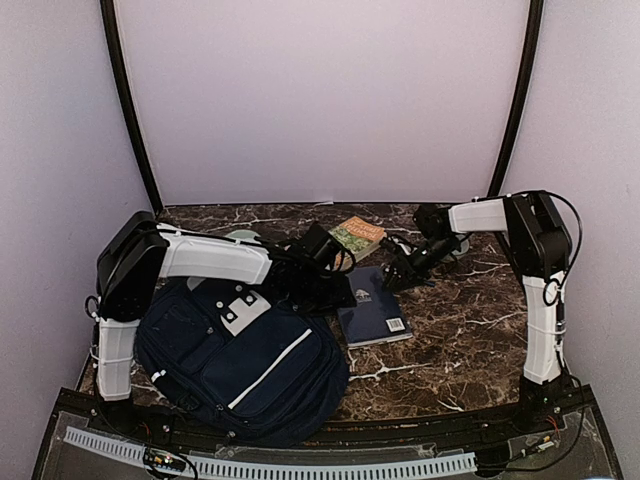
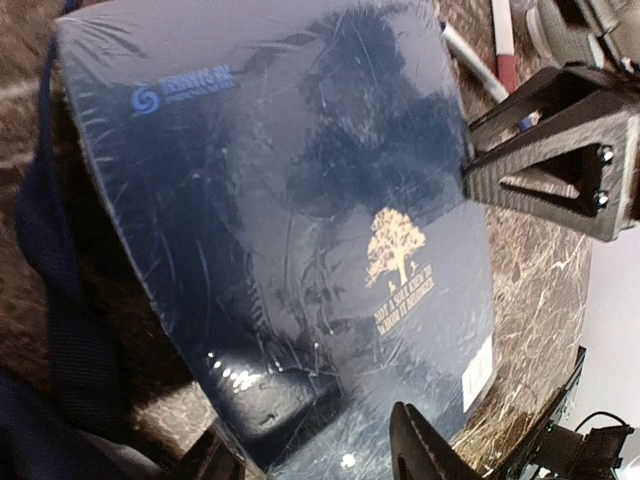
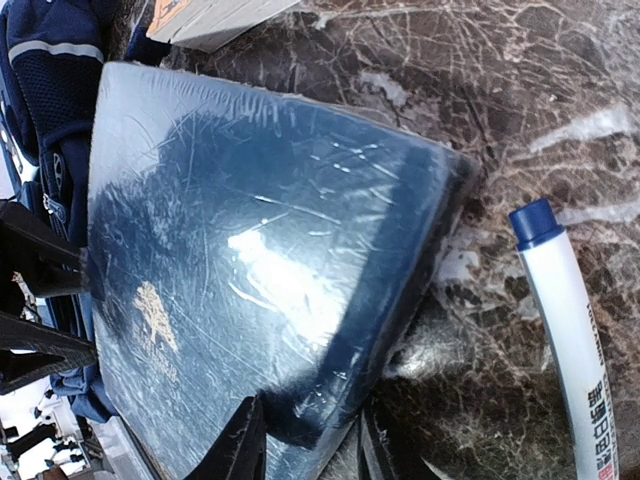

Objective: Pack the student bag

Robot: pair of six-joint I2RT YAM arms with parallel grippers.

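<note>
A dark blue book in shiny wrap lies on the marble table, right of the open navy bag. In the left wrist view my left gripper is shut on the book's left edge, one finger over its cover. Across from it, at the opposite edge, is my right gripper, its fingers part open with the book's edge between them; a gap seems to remain. The cover carries a pale tree print. The grips' undersides are hidden.
Behind the blue book lies an orange and green book, partly covered by my left arm. A white marker with a blue cap rests right of the blue book. Bare table stretches to the right.
</note>
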